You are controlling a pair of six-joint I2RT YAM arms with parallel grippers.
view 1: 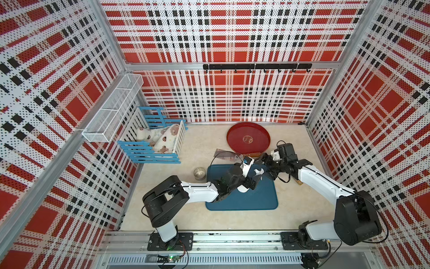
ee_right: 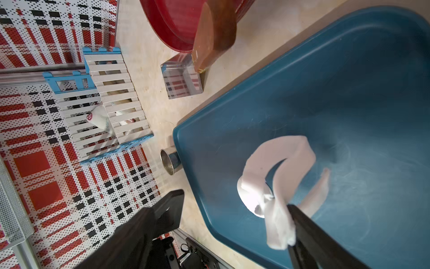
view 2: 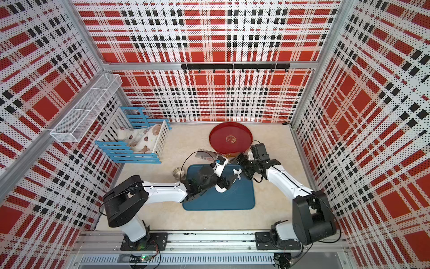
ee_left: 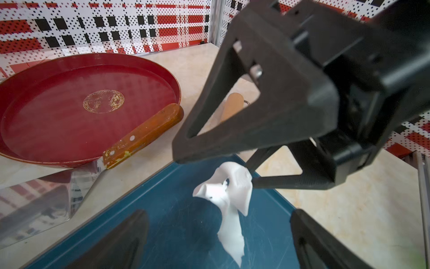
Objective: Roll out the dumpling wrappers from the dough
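A ragged strip of white dough (ee_left: 230, 228) hangs above the blue tray (ee_left: 174, 224), its upper end against one finger (ee_left: 291, 180) of my right gripper (view 1: 268, 166). That gripper's fingers are apart, so the dough seems to cling to one side only. My left gripper is open and faces the strip, with nothing clearly between its fingers. On the tray, a round white dough wrapper (view 1: 242, 189) lies partly under the left gripper; the looped strip partly covers it in the right wrist view.
Behind the tray lies a scraper with a wooden handle (ee_left: 143, 134), near the red round tray (ee_left: 49, 103). A small metal cup (ee_right: 170, 160) stands left of the blue tray. A wooden rod end (ee_left: 233, 105) shows at the right. The tray's front half is clear.
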